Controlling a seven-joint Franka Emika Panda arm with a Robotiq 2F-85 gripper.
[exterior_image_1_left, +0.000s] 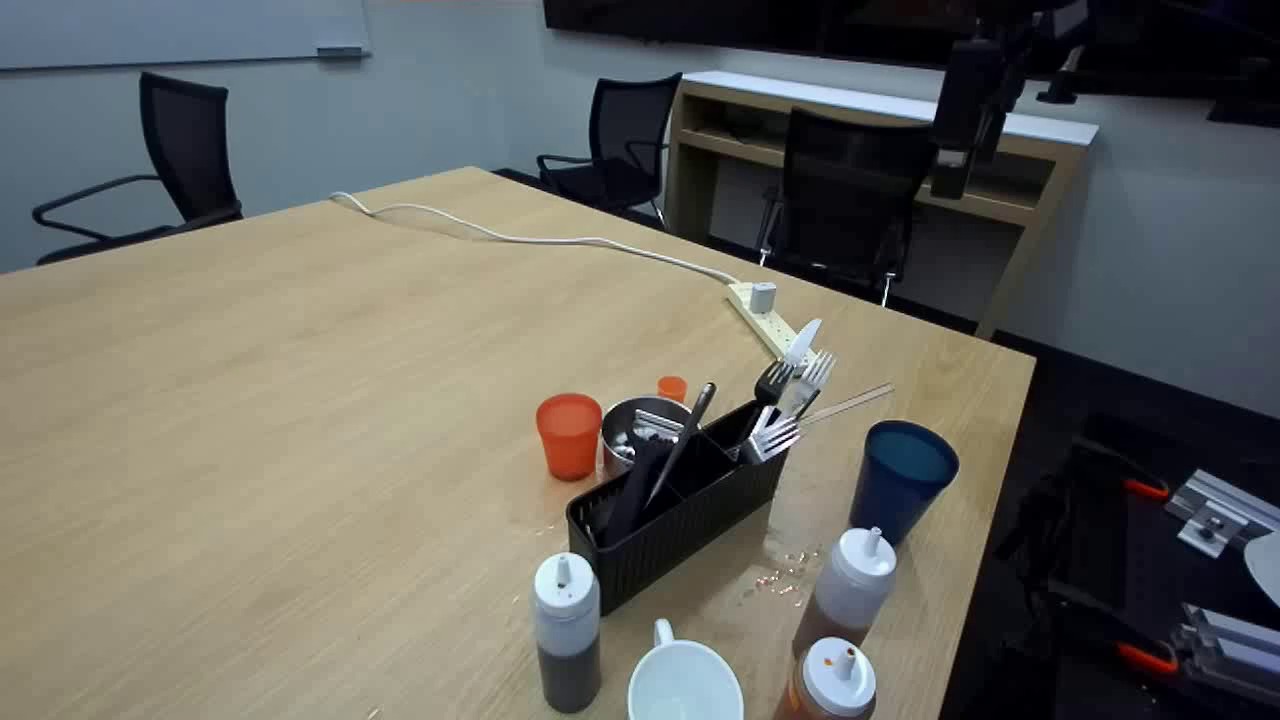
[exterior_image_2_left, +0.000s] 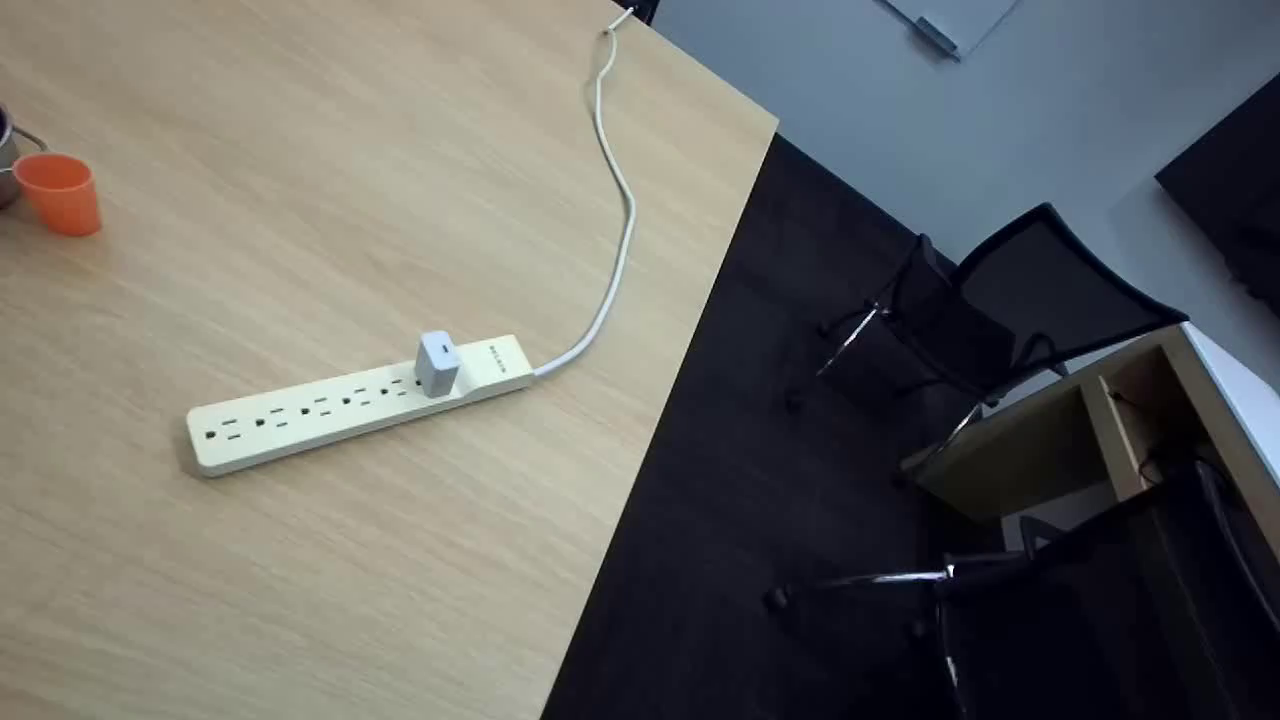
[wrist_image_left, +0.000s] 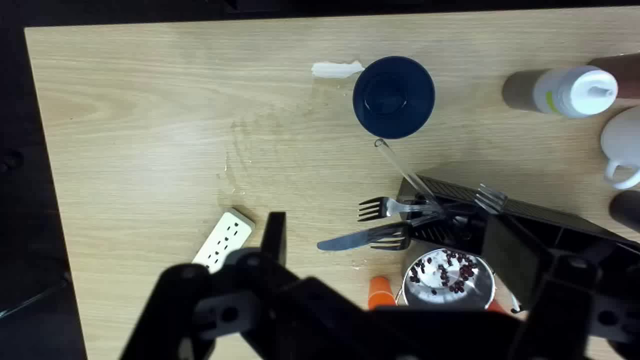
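My gripper stands open, its two dark fingers wide apart in the wrist view with nothing held between them. In exterior view 1 the gripper hangs high at the upper right, well clear of the table. Far below sits a black cutlery caddy with forks, a knife and other utensils poking out. Beside it is a metal pot holding small dark red beans. A dark blue cup stands upright near the table edge, and a clear straw leans from the caddy towards it.
A power strip with a plugged-in adapter and white cord lies on the table. Orange cups, squeeze bottles and a white mug surround the caddy. Drops of water lie near the blue cup. Much of the tabletop is bare.
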